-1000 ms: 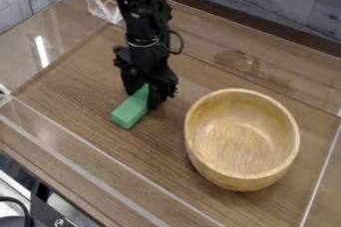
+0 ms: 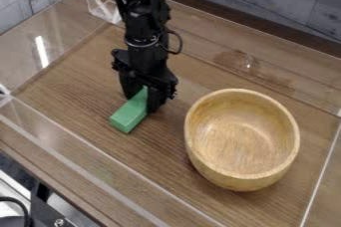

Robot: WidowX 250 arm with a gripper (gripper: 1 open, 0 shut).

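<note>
My black gripper reaches down from the top of the camera view and is shut on a green block, an elongated piece lying at a slant on the wooden table just left of the middle. The fingers cover the upper end of the block; its lower end shows clear of them.
A round, light wooden bowl stands to the right, apart from the green block. The table is bare to the left and behind. Grey plank walls border it at the back, and its near-left edge drops to a dark area with a cable.
</note>
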